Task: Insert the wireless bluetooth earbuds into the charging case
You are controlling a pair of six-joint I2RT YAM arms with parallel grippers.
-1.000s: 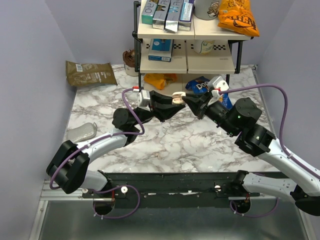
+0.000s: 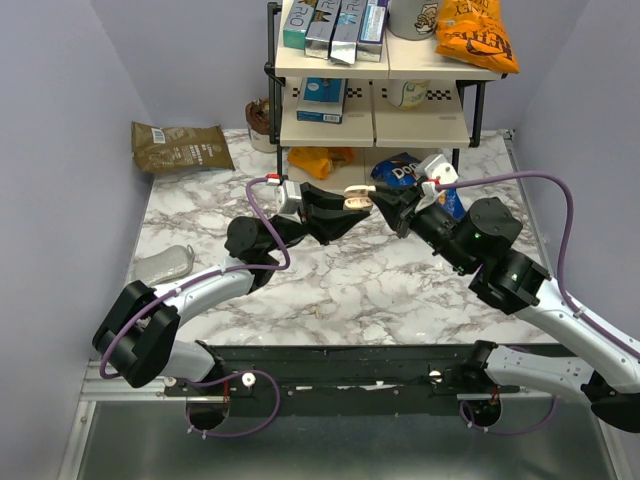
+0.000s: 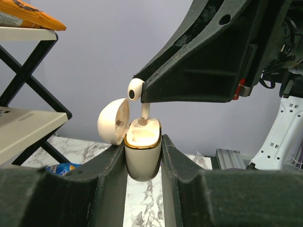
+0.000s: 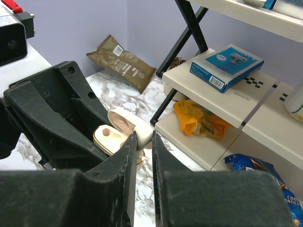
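Note:
The white, gold-rimmed charging case (image 3: 142,158) stands upright with its lid (image 3: 111,122) open, held by my left gripper. Just over it my right gripper is shut on a white earbud (image 3: 135,89), whose stem points down to the case's cavity; whether the stem is inside cannot be told exactly. In the right wrist view the earbud's head shows between the fingertips, partly covering the open case. In the top view both grippers meet above the middle of the marble table.
A two-column shelf (image 2: 330,130) with boxes and bags stands at the back. A brown bag (image 2: 180,148) lies back left and a grey pouch (image 2: 163,263) at the left. The front of the marble table (image 2: 330,300) is clear.

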